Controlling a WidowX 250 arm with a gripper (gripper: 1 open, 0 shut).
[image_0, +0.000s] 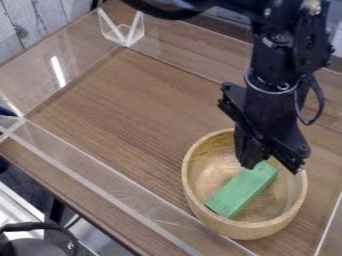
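Note:
A round light wooden bowl (203, 195) sits at the lower right of the table, holding a green rectangular block (242, 191). The black gripper (251, 156) hangs over the back part of the bowl, just above the block's upper end. Its fingers look closed, with nothing seen between them; the tips partly overlap the bowl's interior in this view, so their exact height is unclear.
The wooden table (107, 120) is clear to the left and behind the bowl. Transparent plastic walls edge it, with a clear corner bracket (122, 30) at the back left. A dark object lies at the lower left, outside.

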